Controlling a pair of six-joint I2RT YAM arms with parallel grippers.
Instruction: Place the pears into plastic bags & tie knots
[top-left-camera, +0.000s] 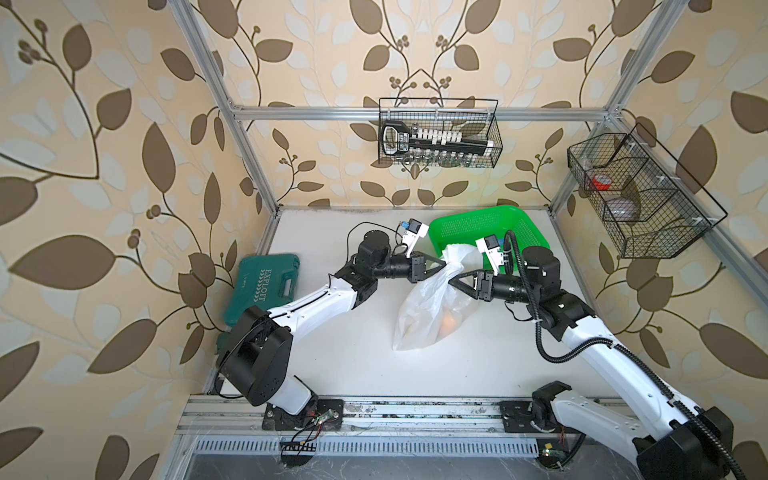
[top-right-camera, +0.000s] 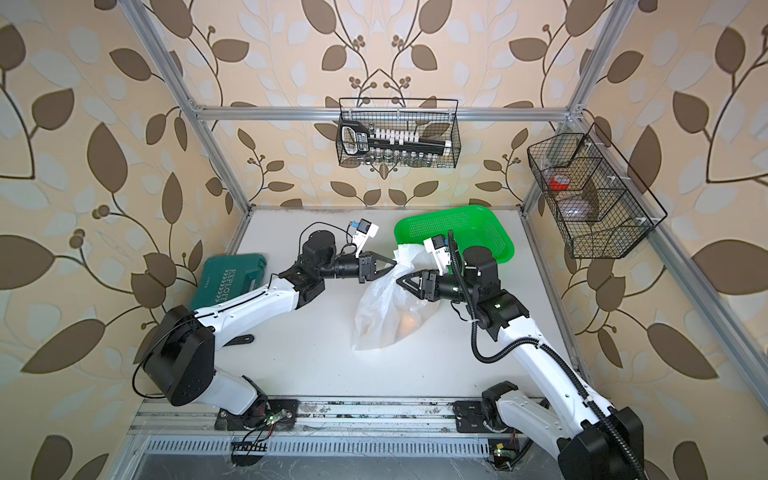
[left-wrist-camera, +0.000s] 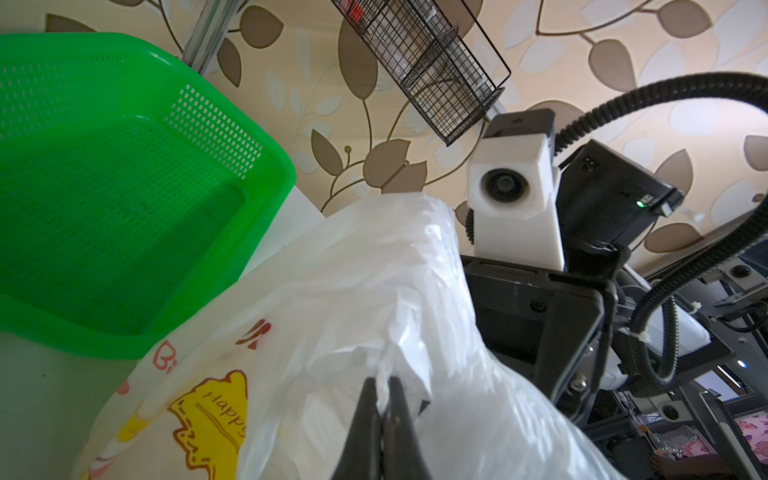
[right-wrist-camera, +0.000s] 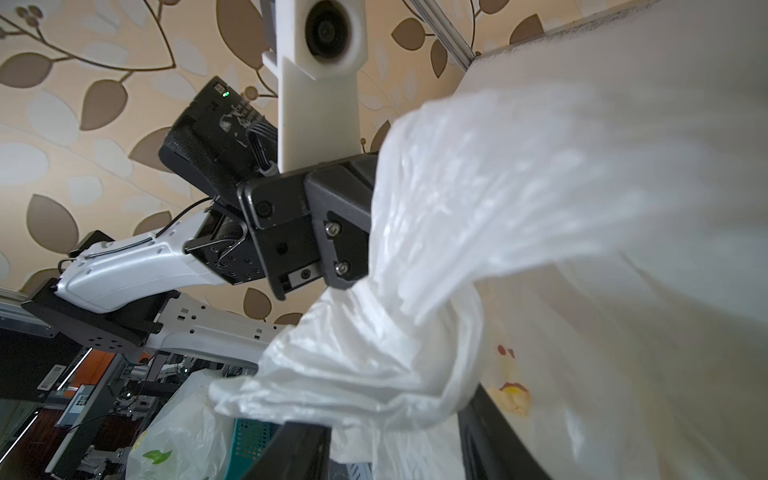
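Observation:
A white plastic bag (top-left-camera: 432, 308) hangs in the middle of the table, its lower end spread over the white surface. An orange-yellow shape (top-left-camera: 449, 321) shows faintly through the film, probably a pear. My left gripper is shut on a thin pinch of the bag's film near its top. From the other side, my right gripper reaches to the bag; its fingers (right-wrist-camera: 496, 440) stand apart, with gathered white film (right-wrist-camera: 384, 352) lying above and between them. Red and yellow print (left-wrist-camera: 212, 420) shows on the bag in the left wrist view.
Behind the bag stands a green basket (top-left-camera: 528, 217), its floor looking bare in the left wrist view. A teal case (top-left-camera: 260, 280) lies at the table's left edge. Wire racks (top-left-camera: 440, 132) hang on the walls. The front of the table is clear.

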